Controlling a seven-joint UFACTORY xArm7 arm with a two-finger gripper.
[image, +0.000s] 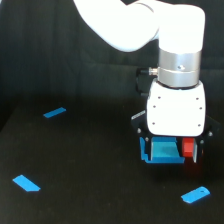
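My white gripper (174, 137) hangs low at the right of the camera view, directly over a blue box-like object (164, 151). At the right side of the blue object shows a small red block (188, 147), partly covered by the hand. Dark parts stick out on both sides below the white hand, but its fingertips are hard to make out against the dark background. Whether they touch the red block or the blue object cannot be told.
Blue strips lie flat on the dark surface: one at the far left (54, 112), one at the near left (26, 183) and one at the near right (196, 194). The left and middle of the surface are clear.
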